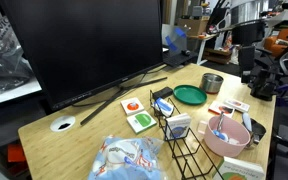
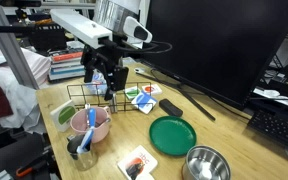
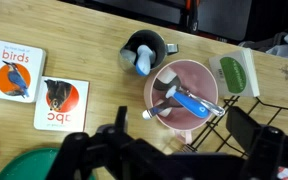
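My gripper hangs above the table, its two dark fingers wide apart at the lower part of the wrist view with nothing between them. Just ahead of the fingers in that view is a pink cup [image 3: 203, 80] holding a blue-handled utensil [image 3: 192, 104] and other tools. A metal mug [image 3: 128, 42] with a grey-white object inside stands beside it. In exterior view 2, the pink cup [image 2: 100, 133] is below the gripper, well apart from it. The black wire rack [image 1: 184, 145] is next to the cup.
A green plate [image 2: 173, 134] and a metal pot [image 2: 206, 165] stand on the table. Square picture cards [image 3: 64, 95] lie near the mug. A plastic-wrapped packet [image 1: 126, 158] is beside the rack. The large black monitor [image 1: 99, 45] stands behind; bare wood shows before it.
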